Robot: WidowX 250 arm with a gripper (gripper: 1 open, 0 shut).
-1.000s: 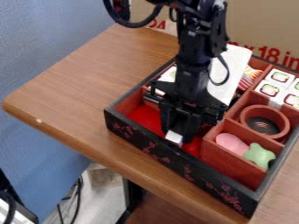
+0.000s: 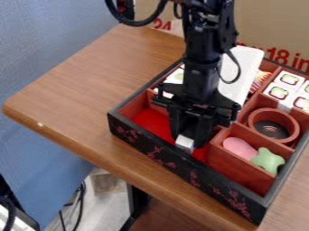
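The black arm reaches down from the top into the dark box [image 2: 241,201]. Its gripper [image 2: 187,131] is low in the red-lined left compartment, near the front wall. A small white piece [image 2: 185,143] sits at the fingertips; whether it is held cannot be told, as the fingers are mostly hidden by the gripper body.
The box's right side holds a pink oval [image 2: 240,148], a green piece [image 2: 268,161], a dark round item [image 2: 272,128] and white packets [image 2: 285,85]. A white panel [image 2: 240,77] stands behind the arm. The wooden table [image 2: 85,108] is clear on the left.
The arm and gripper have shifted slightly to the right and changed angle a little. The box and its other contents look unmoved.
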